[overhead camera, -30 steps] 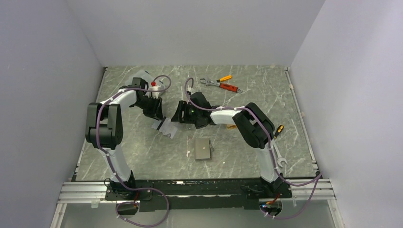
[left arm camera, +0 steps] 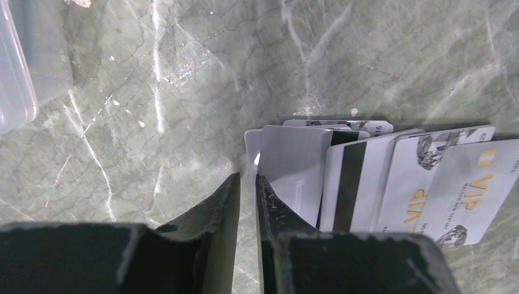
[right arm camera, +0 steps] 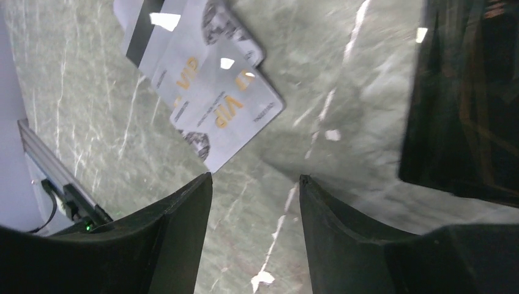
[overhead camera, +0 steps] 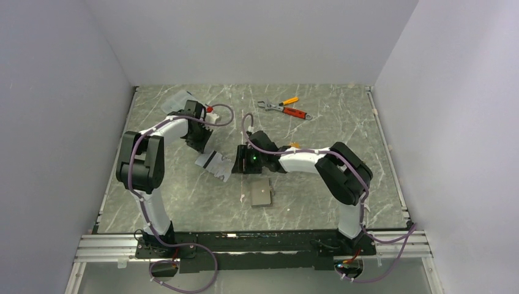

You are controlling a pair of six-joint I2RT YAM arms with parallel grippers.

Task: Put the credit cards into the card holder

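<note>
Several silver-white VIP cards (overhead camera: 214, 164) lie fanned out on the marble table, left of centre. At the fan's upper-left end, my left gripper is low over the table, its fingers a narrow gap apart. One finger overlaps the left edge of the grey cards (left arm camera: 297, 165); whether a card is pinched is unclear. My right gripper is part open, nothing between its fingers, beside the fan's other end, where the VIP card (right arm camera: 226, 110) lies flat. A flat grey card holder (overhead camera: 261, 192) rests in front of the right gripper.
A clear plastic container (overhead camera: 176, 101) stands behind the left arm. Toward the back lie a red-handled adjustable wrench (overhead camera: 296, 113) and a yellow-handled tool (overhead camera: 289, 101). A dark glossy object (right arm camera: 471, 104) fills the right side of the right wrist view. The left front table is bare.
My right gripper has moved right and toward the front, away from the cards. The fan reaches slightly farther right.
</note>
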